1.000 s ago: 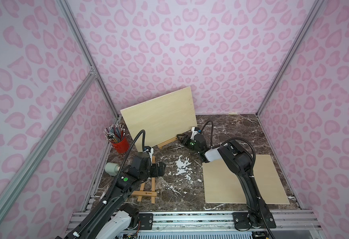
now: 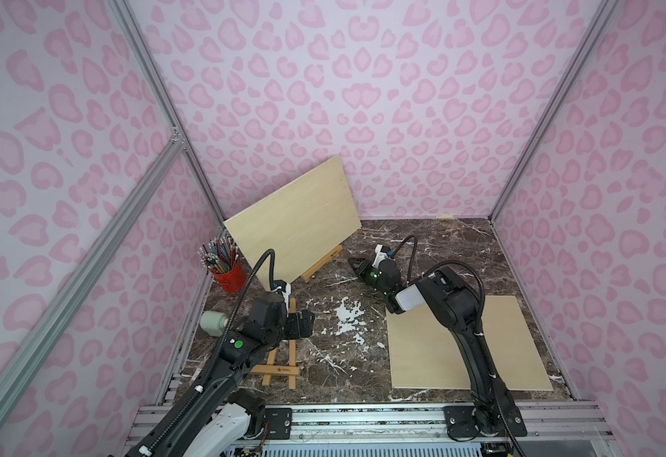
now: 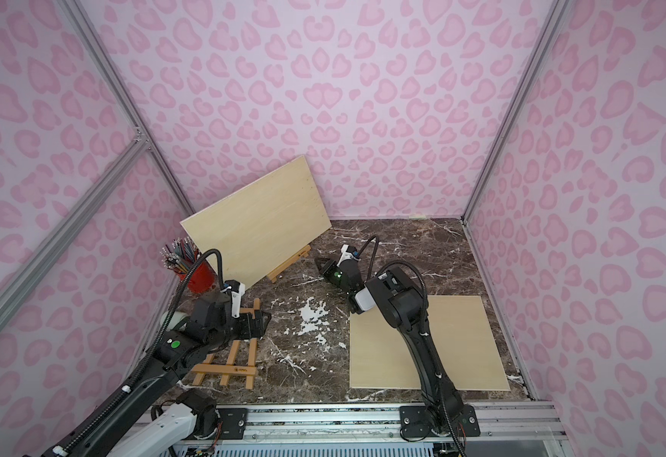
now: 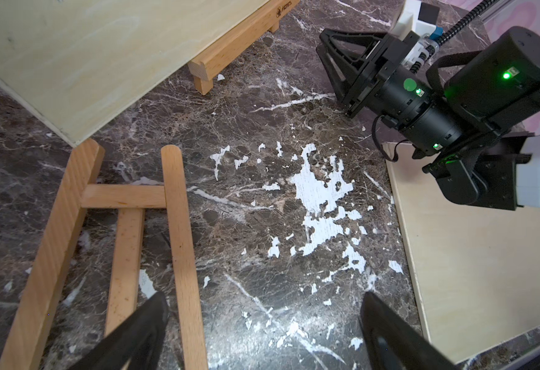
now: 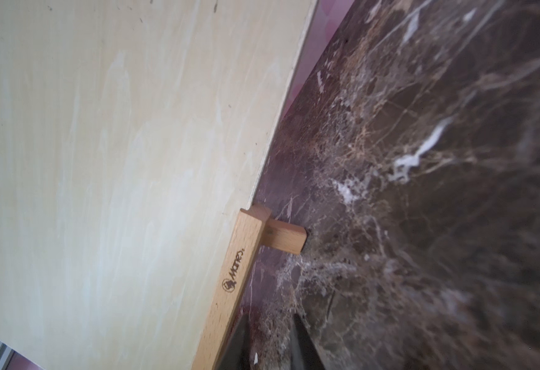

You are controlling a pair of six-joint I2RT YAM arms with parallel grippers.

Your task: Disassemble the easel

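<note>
An upright board (image 2: 291,217) leans at the back left, tilted behind a wooden ledge (image 5: 226,296) with a short block. In the left wrist view, a wooden easel frame (image 4: 183,252) lies on the marble table (image 4: 270,123), with my open left gripper above it. My right gripper is apart from the ledge, to its right; its fingers stand parted in the right wrist view, with nothing seen between them.
A flat board (image 2: 462,350) lies at the front right. A red cup of brushes (image 2: 230,278) and a pale cylinder (image 2: 212,322) stand at the left. The middle and back right of the table are clear.
My right gripper has moved right, away from the ledge. The upright board's top has shifted left and up, and its right edge has moved left. The left arm has not moved.
</note>
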